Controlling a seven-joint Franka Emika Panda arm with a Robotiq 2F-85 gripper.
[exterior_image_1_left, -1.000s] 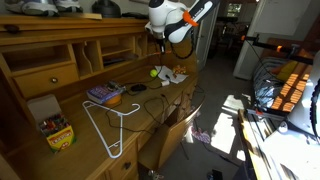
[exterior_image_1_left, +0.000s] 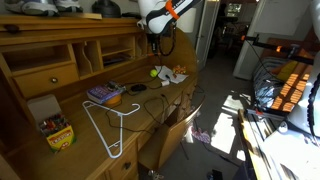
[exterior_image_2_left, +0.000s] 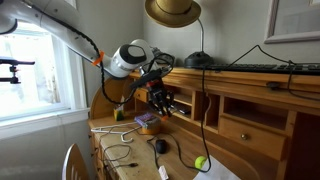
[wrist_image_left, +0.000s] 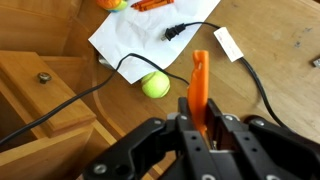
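Observation:
In the wrist view a slim orange object (wrist_image_left: 199, 85) stands up between the fingers of my gripper, which is shut on it. The object's lower end is hidden by the fingers. Below it, the wooden desk top (wrist_image_left: 220, 90) shows, with a yellow-green ball (wrist_image_left: 155, 84) to one side. A white sheet (wrist_image_left: 150, 40), paper or cloth, lies past the ball, with another orange item (wrist_image_left: 152, 4) on it at the frame's top edge. From outside, my gripper (exterior_image_2_left: 162, 100) hangs above the far part of the desk.
Black cables (wrist_image_left: 255, 75) run over the desk. A white hanger (exterior_image_1_left: 112, 128), a purple container (exterior_image_1_left: 104, 94) and a colourful box (exterior_image_1_left: 56, 132) occupy its nearer part. Wooden cubbies (exterior_image_2_left: 255, 125) line the back. An open drawer (wrist_image_left: 50, 85) lies beside the desk top.
The arm has shifted slightly left and up in exterior view 1, with its gripper still over the desk's far part. The desk items look unmoved.

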